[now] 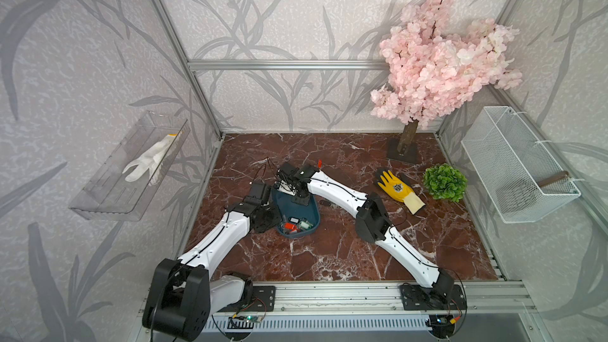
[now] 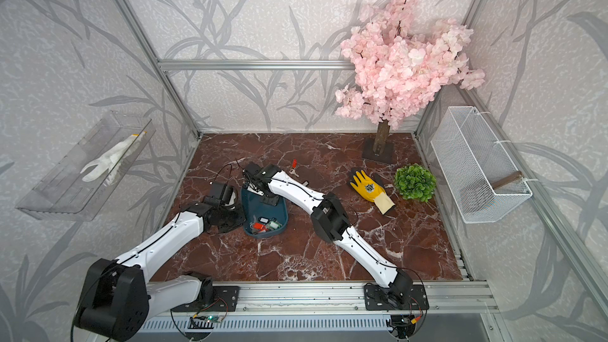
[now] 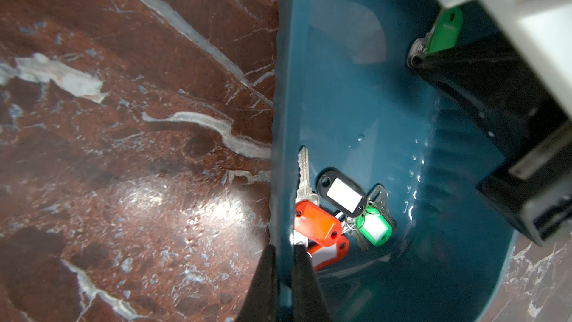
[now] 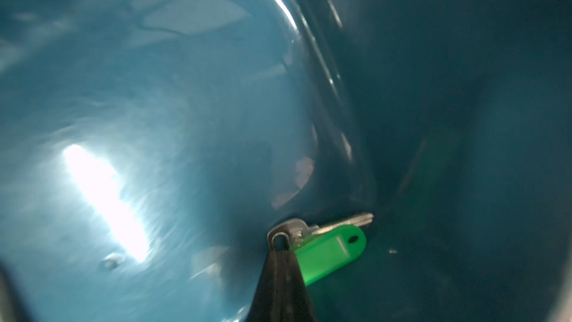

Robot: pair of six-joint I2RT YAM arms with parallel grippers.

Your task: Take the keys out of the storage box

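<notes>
The blue storage box (image 1: 313,217) stands on the table with both arms at it. Inside its far end, my right gripper is shut on a key with a green tag (image 4: 330,253); the silver key shaft sticks out beside the tag. My left gripper is shut on the box's rim (image 3: 292,113). At the near end of the box lie several more keys, with an orange tag (image 3: 317,223), a black tag (image 3: 341,192) and another green tag (image 3: 374,226).
An orange-tagged key (image 2: 293,166) lies on the table behind the box, near the right forearm. To the right are a yellow glove (image 1: 395,186), a green plant (image 1: 444,181) and a blossom tree (image 1: 437,57). The table's front middle is clear.
</notes>
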